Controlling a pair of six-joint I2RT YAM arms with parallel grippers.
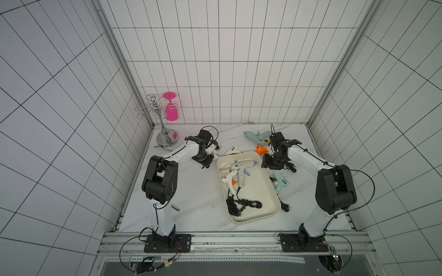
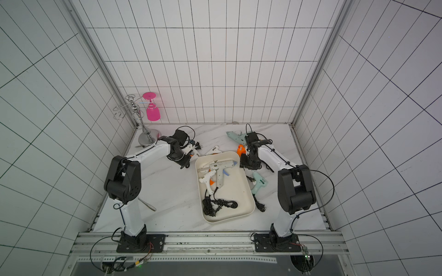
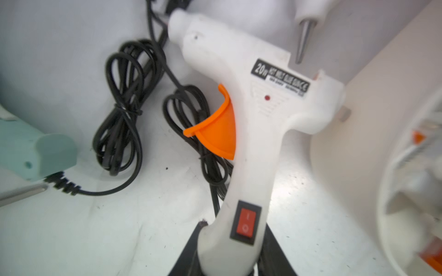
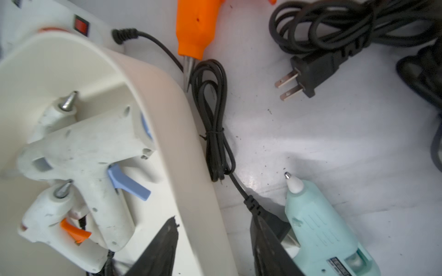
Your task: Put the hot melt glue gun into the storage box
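Note:
A white hot melt glue gun (image 3: 257,101) with an orange trigger and red switch fills the left wrist view. Its handle end lies between the fingertips of my left gripper; how firmly they press on it is unclear. The gun's back end comes close to the cream storage box (image 1: 240,221). Inside the box are a pale gun with a blue trigger (image 4: 87,142), a white gun with an orange trigger (image 4: 55,225) and black cords (image 1: 248,203). My right gripper stands open above the box's right wall, nothing held between its fingers.
Right of the box lies a mint glue gun (image 4: 327,234). An orange gun (image 4: 198,27), another white gun (image 1: 234,150) and a teal gun (image 1: 257,137) lie behind it. A metal rack (image 1: 166,137) with a pink glass (image 1: 171,111) stands back left. The front left table is mostly clear.

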